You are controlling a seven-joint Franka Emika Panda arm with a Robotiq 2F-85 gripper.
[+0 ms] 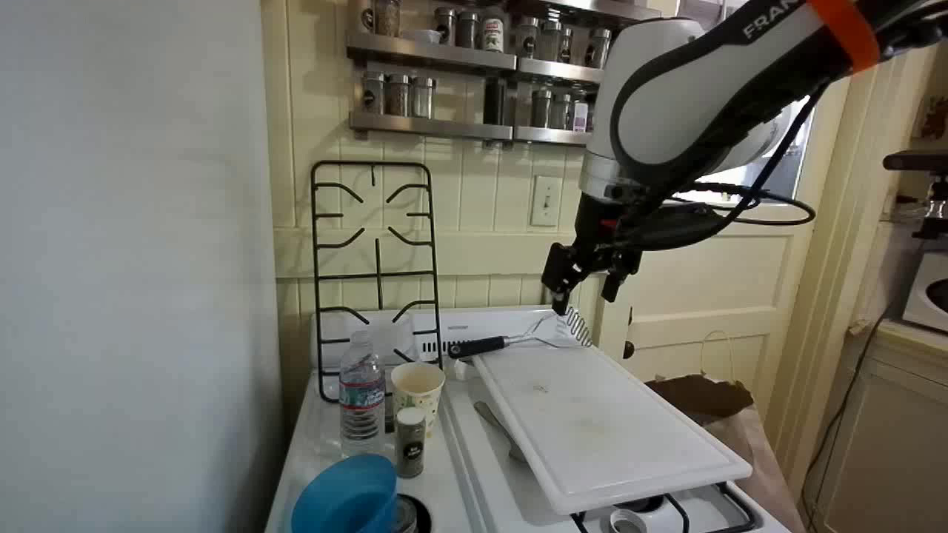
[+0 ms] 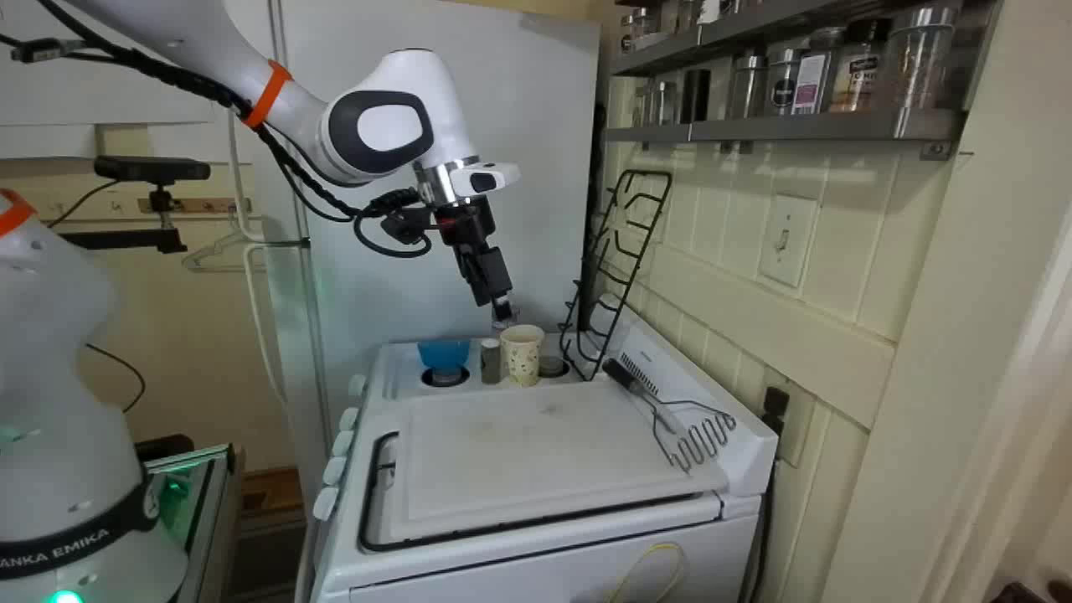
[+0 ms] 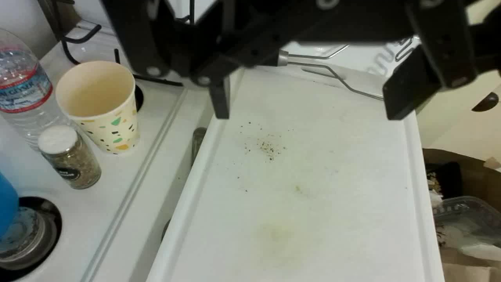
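Note:
My gripper stands open above the white cutting board (image 3: 338,197), with nothing between its fingers. Dark specks (image 3: 270,149) are scattered on the board. At the board's back end lies a masher (image 2: 653,407) with a black handle and a wavy metal head. On the stove to the left stand a patterned paper cup (image 3: 101,105), a spice jar (image 3: 70,157) with a white lid, and a water bottle (image 1: 362,400). A blue bowl (image 1: 344,497) sits nearer the front, over a burner.
A black stove grate (image 1: 375,275) leans upright against the back wall. Spice shelves (image 1: 435,53) hang above. Beside the stove, an open paper bag (image 1: 711,400) holds refuse. Most of the board's top is clear.

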